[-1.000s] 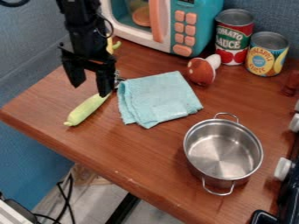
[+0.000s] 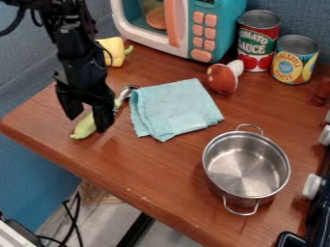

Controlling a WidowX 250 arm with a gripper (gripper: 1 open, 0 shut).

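Note:
My black gripper (image 2: pixel 88 114) is low over the wooden table at the left, its fingers around a pale yellow-green elongated item (image 2: pixel 83 127), like a corn cob or peeled banana, which it partly hides. Whether the fingers are closed on it I cannot tell. A shiny utensil (image 2: pixel 123 95) lies behind it, beside a folded light blue cloth (image 2: pixel 176 110).
A steel pot (image 2: pixel 245 166) stands at the right, near a black appliance (image 2: pixel 307 222). Behind are a toy microwave (image 2: pixel 194 19), two cans (image 2: pixel 258 43), a mushroom toy (image 2: pixel 222 79) and a yellow toy (image 2: pixel 114 50). The table's front-left is clear.
My gripper has moved down from above onto the yellow-green item, now covering part of it. The other objects look unmoved.

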